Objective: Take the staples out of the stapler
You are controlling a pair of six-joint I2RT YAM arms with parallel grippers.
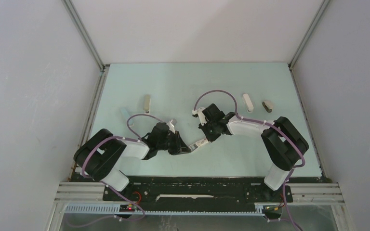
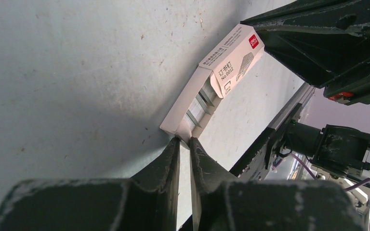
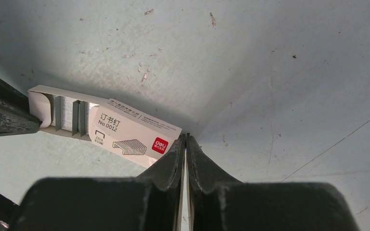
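A pale staple box marked "No.0012" lies at a slant between my two grippers, low over or on the table. Its printed sleeve covers one half; the inner tray sticks out, showing staple strips between dividers. My left gripper is shut on the tray's end flap. At the sleeve's far end, my right gripper has its tips close together, a thin slit between them. The sleeve's corner touches or passes behind one finger; whether it is held is unclear. I cannot make out which object is the stapler.
Toward the back left lie a beige block and a light blue item. A white block and a small grey-brown object sit at the right. The table's back middle is clear.
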